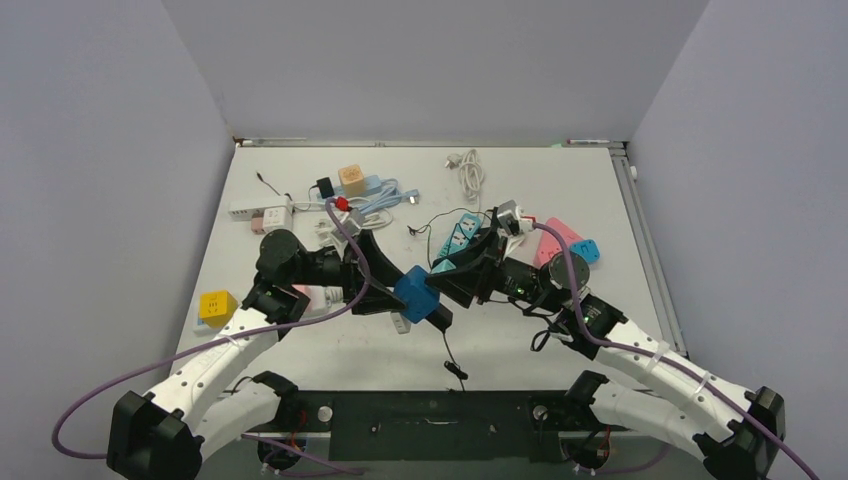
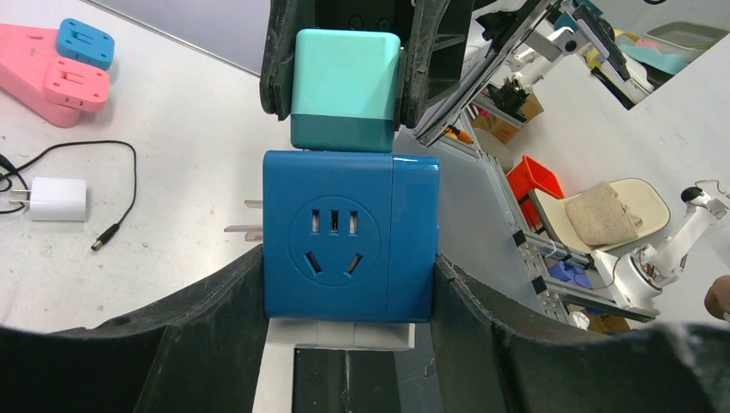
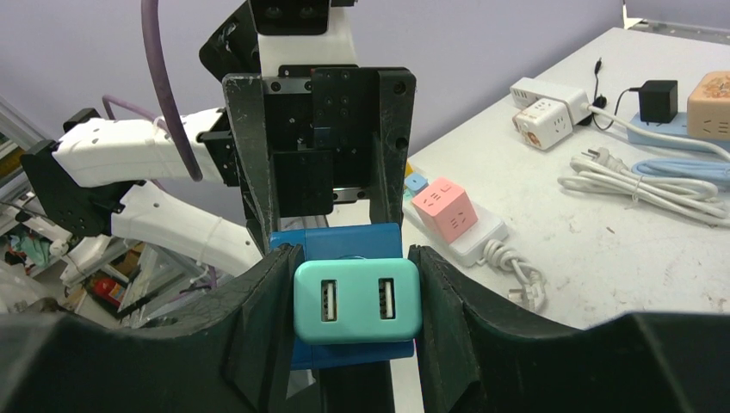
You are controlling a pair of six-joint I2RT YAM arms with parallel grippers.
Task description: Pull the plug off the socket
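Between the two arms, above the table, a blue cube socket [image 2: 349, 237] is held by my left gripper [image 1: 404, 294], which is shut on its sides. A mint-green plug [image 3: 357, 301] sits against one face of the blue cube; my right gripper [image 1: 440, 272] is shut on it. In the left wrist view the green plug [image 2: 344, 86] meets the cube's upper edge, and I cannot tell whether its prongs are still inside. Slots in the cube's front face are empty. A black adapter with a cable [image 1: 440, 318] hangs from the cube's lower side.
Power strips, cables and adapters crowd the table's back left. A teal strip [image 1: 459, 236] lies behind the right arm, and a pink strip [image 1: 560, 238] with a blue adapter [image 1: 585, 251] lies right. A yellow cube [image 1: 217, 307] stands far left. The front table area is mostly clear.
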